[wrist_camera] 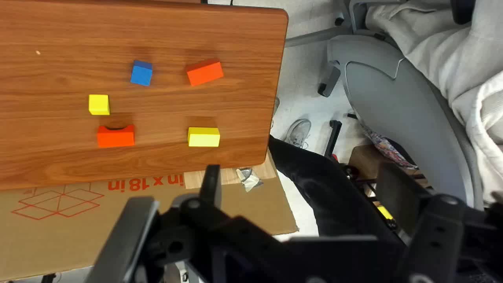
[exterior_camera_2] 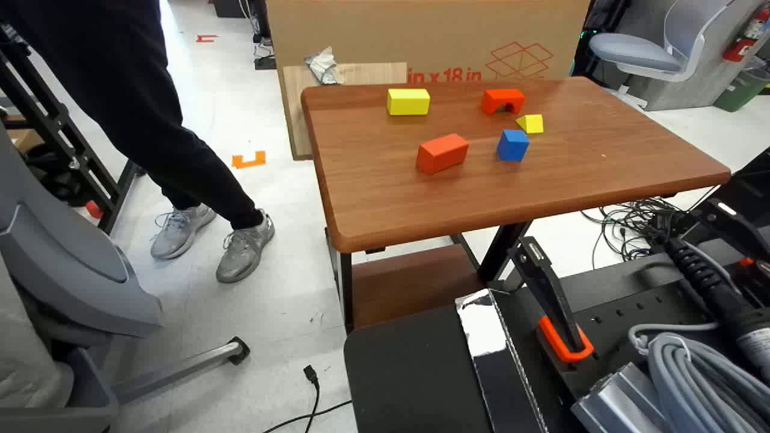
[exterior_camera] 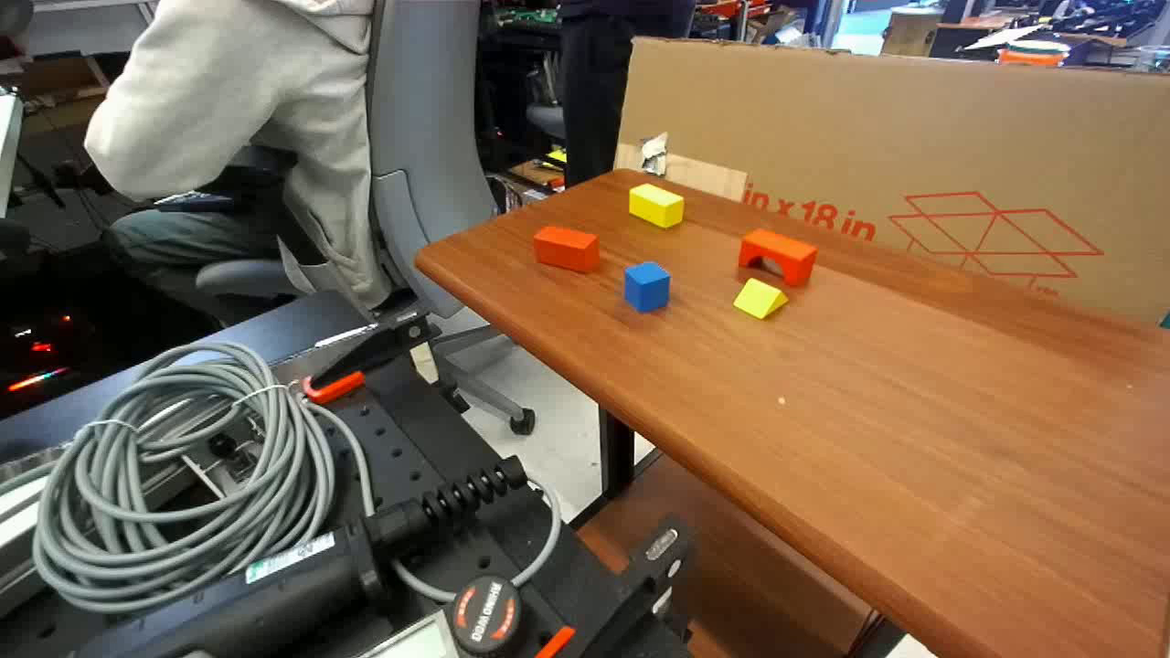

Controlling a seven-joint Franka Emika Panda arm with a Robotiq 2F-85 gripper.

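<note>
Five toy blocks lie apart from one another on the brown wooden table (exterior_camera: 899, 439). They are an orange-red rectangular block (exterior_camera: 567, 249), a yellow rectangular block (exterior_camera: 655, 205), a blue cube (exterior_camera: 647, 286), an orange-red arch (exterior_camera: 778, 256) and a yellow triangular block (exterior_camera: 760, 298). All five show again in the wrist view, with the yellow rectangular block (wrist_camera: 203, 137) closest to the fingers in the picture. My gripper is open, its fingers spread wide and nothing held between them. Neither exterior view shows the gripper.
A large cardboard sheet (exterior_camera_2: 433, 36) stands along the table's far side. Bare tabletop stretches away beside the triangular block. A seated person (exterior_camera: 252, 99) in a grey chair and a standing person in black trousers (exterior_camera_2: 137, 94) are close to the table. Coiled cable (exterior_camera: 186, 482) lies on the black base.
</note>
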